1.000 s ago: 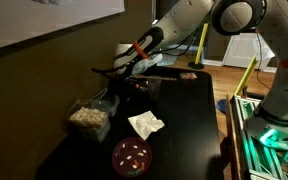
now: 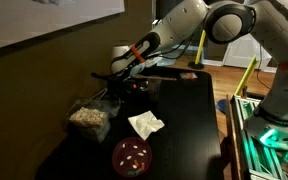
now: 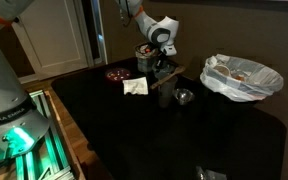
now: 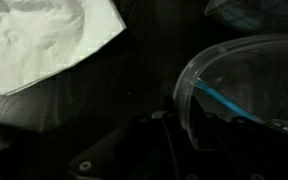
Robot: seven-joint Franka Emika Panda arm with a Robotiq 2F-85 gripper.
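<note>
The dark fingers of my gripper reach in from the bottom of the wrist view, beside the curved rim of a clear plastic container [image 4: 219, 52]. The rim passes close to the fingertips; contact with it cannot be made out. A blue stick [image 4: 222, 100] lies inside the container. In the first exterior view the white wrist of the arm [image 2: 120, 56] is over the far left of the table, near the wall, and in the second it stands behind a wooden utensil [image 3: 174, 76]. The gap between the fingers is too dark to judge.
A white paper towel [image 4: 46, 38] lies beside the container. Close to the towel is a red plate [image 2: 132, 157]. A basket with a white liner [image 3: 236, 78] stands against the wall. Near the arm are a dark cup [image 3: 166, 95] and a metal bowl [image 3: 185, 97]. Open tabletop stretches in front.
The arm's wrist has shifted slightly left in the first exterior view. The towel, plate and basket look unmoved.
</note>
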